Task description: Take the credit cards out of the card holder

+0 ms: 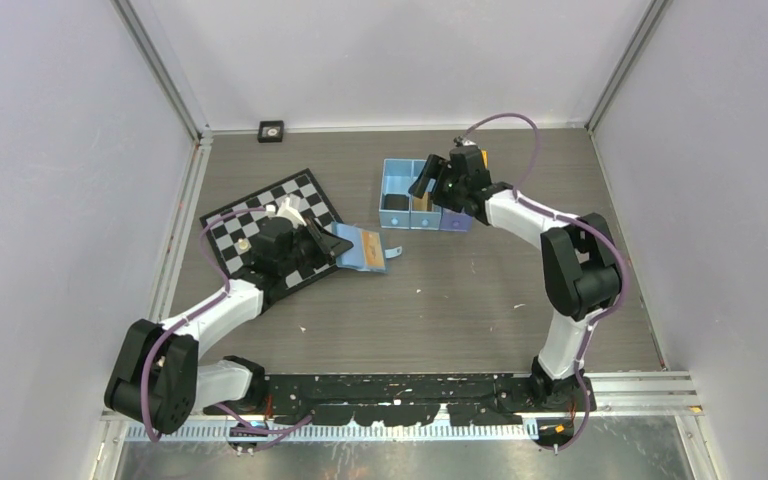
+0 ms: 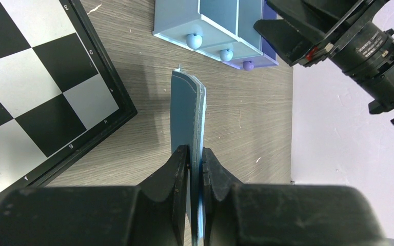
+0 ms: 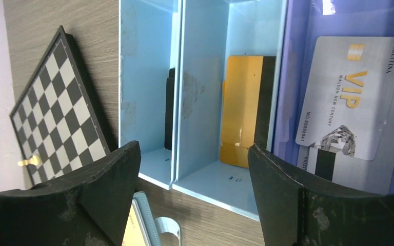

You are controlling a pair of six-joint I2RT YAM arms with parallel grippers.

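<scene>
The light blue card holder (image 1: 358, 248), with a tan panel and a strap, is held upright between the fingers of my left gripper, right of the chessboard. My right gripper hangs over a row of drawer boxes with its fingers apart and nothing between them. In the right wrist view, a yellow card (image 3: 241, 102) stands in the middle light blue compartment, and silver cards, one marked VIP (image 3: 351, 92), lie in the purple compartment.
A chessboard (image 1: 230, 225) lies on the left. The boxes (image 1: 397, 175) stand at the back centre, with a black item in the left compartment. The front middle of the table is clear.
</scene>
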